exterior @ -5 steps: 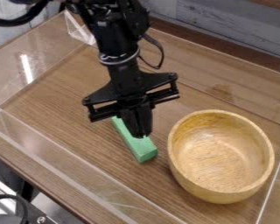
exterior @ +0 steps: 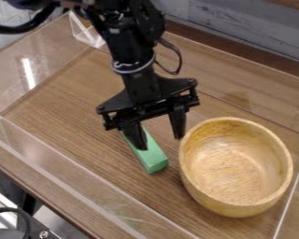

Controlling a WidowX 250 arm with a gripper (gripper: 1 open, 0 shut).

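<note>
My black gripper [exterior: 157, 133] hangs in the middle of the view with its two dark fingers apart, pointing down. A green rectangular block [exterior: 149, 157] lies on the wooden table just below it, its upper end partly hidden by the left finger. A pale yellow round bowl [exterior: 234, 193] stands to the right of the block, close beside the gripper's right finger.
The wooden surface [exterior: 64, 112] is clear to the left and behind. A low clear edge runs along the left, a wall along the back, and a dark cable lies at the bottom left.
The gripper's fingers have opened apart, the left one over the upper end of the green block. The block and bowl look unmoved.
</note>
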